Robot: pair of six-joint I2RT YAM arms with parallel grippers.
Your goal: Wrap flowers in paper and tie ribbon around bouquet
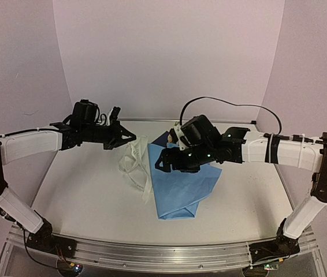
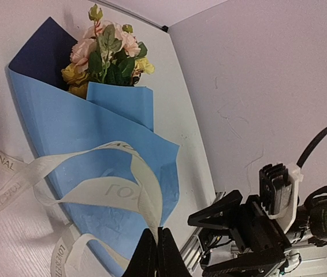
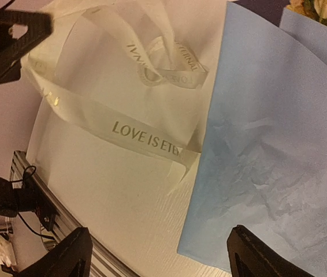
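Observation:
A bouquet of pink and yellow fake flowers [image 2: 106, 55] lies wrapped in blue paper [image 1: 181, 190] on the table. My left gripper [image 1: 133, 138], near the paper's left edge, is shut on the white ribbon [image 2: 111, 193], which hangs in loops printed with lettering. In the left wrist view the ribbon rises right to the closed fingertips. Over the upper part of the wrapped bouquet hovers my right gripper, its fingers wide apart with nothing between them. In the top view the right arm hides most of the flowers.
Loose ribbon trails beside the paper's left edge. Bare white table [image 1: 88, 196] lies to the left and at the front right. A metal rail [image 1: 169, 254] runs along the front, and walls close in the sides and back.

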